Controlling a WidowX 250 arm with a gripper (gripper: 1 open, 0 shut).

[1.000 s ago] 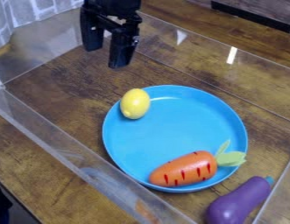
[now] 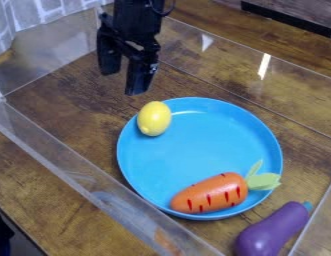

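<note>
The black gripper (image 2: 122, 74) hangs over the wooden table behind the plate, up and to the left of a yellow lemon (image 2: 154, 118), with its two fingers apart and nothing seen between them. The lemon rests on the left back part of a blue plate (image 2: 195, 150). An orange carrot toy (image 2: 208, 196) with pale green leaves lies on the front right of the plate. A purple eggplant (image 2: 268, 232) lies off the plate at the front right.
Clear low walls (image 2: 88, 180) border the table at the left, front and right. Bare wood lies left of the plate and at the back right.
The gripper has moved slightly right and down, toward the lemon. The plate, lemon, carrot and eggplant have not moved.
</note>
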